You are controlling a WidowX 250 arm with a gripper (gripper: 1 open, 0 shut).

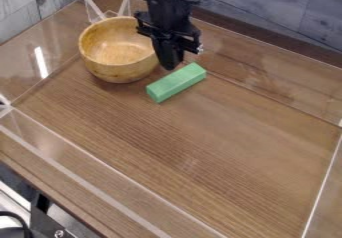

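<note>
My black gripper [170,50] hangs at the top centre, just right of the yellow bowl [115,48], with its tip low beside the bowl's right rim. A green block [177,82] lies on the wooden table below and slightly right of the gripper. Whether the fingers are open or shut is hard to make out.
The wooden table [227,162] is clear across the front and right. The bowl sits near the table's upper left edge, with a pale object [96,4] at the back left edge.
</note>
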